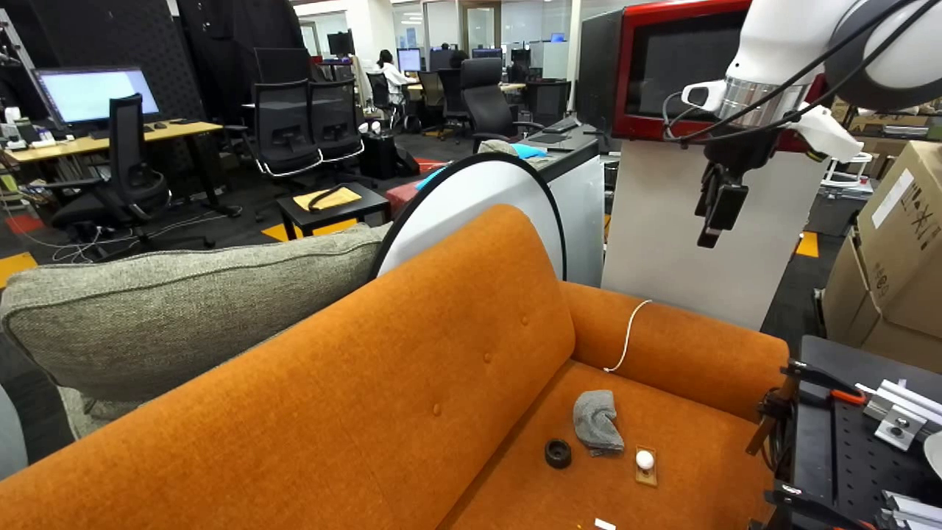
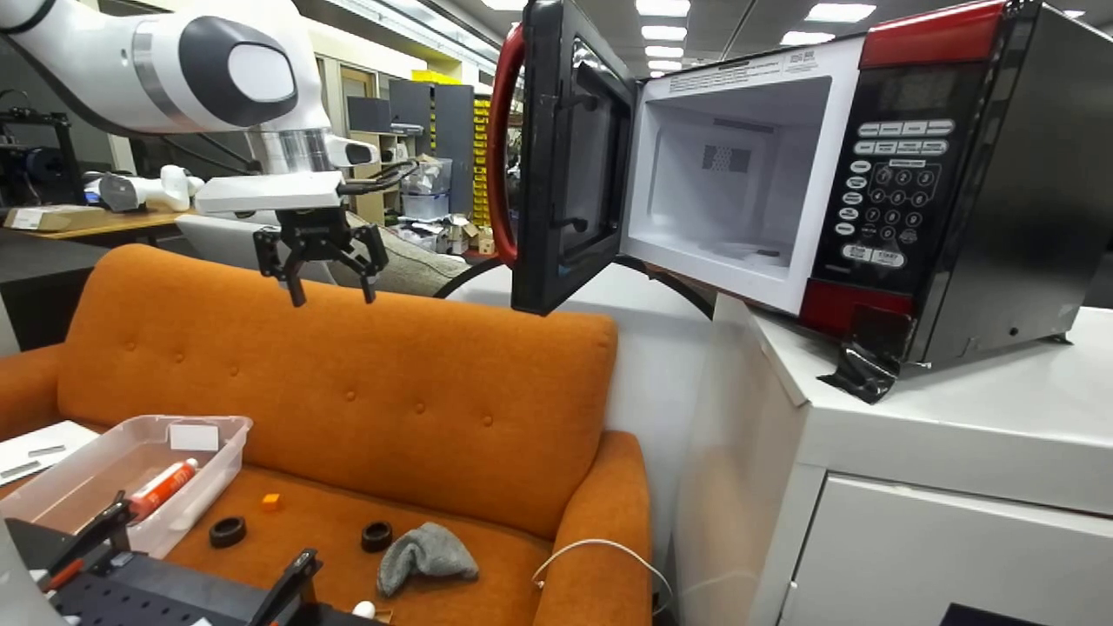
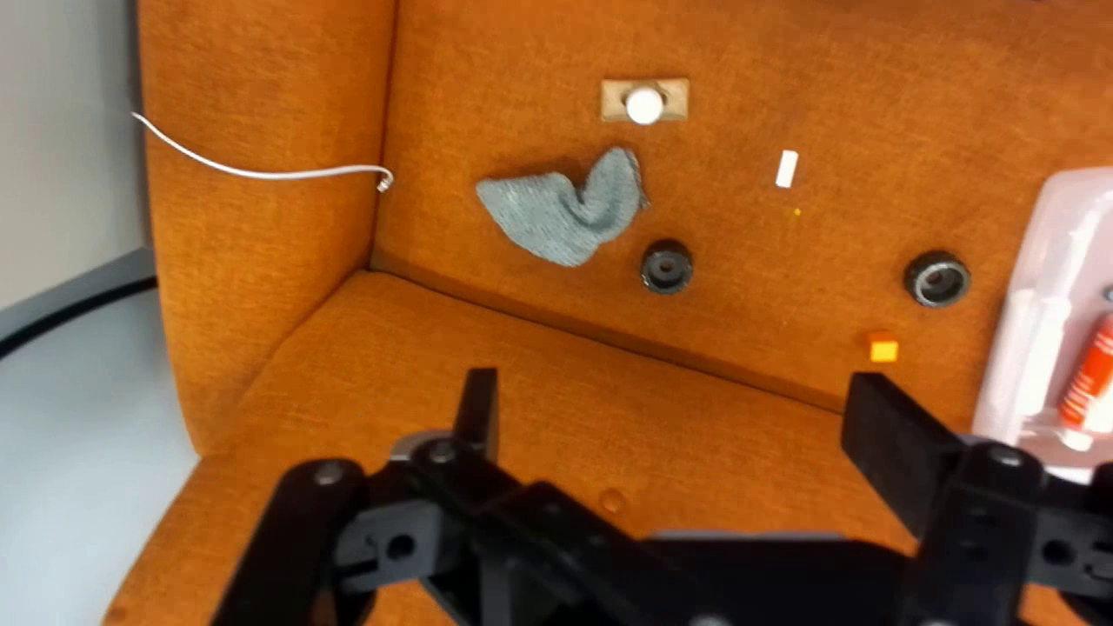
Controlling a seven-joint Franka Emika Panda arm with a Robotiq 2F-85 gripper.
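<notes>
My gripper (image 2: 334,301) hangs open above the orange sofa, pointing down, with nothing between its spread fingers. Below it on the seat lies a crumpled grey cloth (image 3: 563,214), close to a black ring-shaped part (image 3: 667,267). A second black ring (image 3: 936,278) sits farther left, with a small orange-yellow block (image 3: 883,348) near it. On the seat is also a wooden piece (image 3: 613,100) bearing a white ball (image 3: 644,105). A white cord (image 3: 266,174) drapes over the armrest. The clear plastic bin (image 2: 231,450) holds an orange-red tube (image 2: 163,489).
A red and black microwave (image 2: 934,47) stands on a white cabinet (image 2: 960,417), its door (image 2: 579,156) wide open toward the arm. Clamps and metal profiles crowd the black table (image 1: 821,442) along the sofa's front. Open air surrounds the gripper above the sofa.
</notes>
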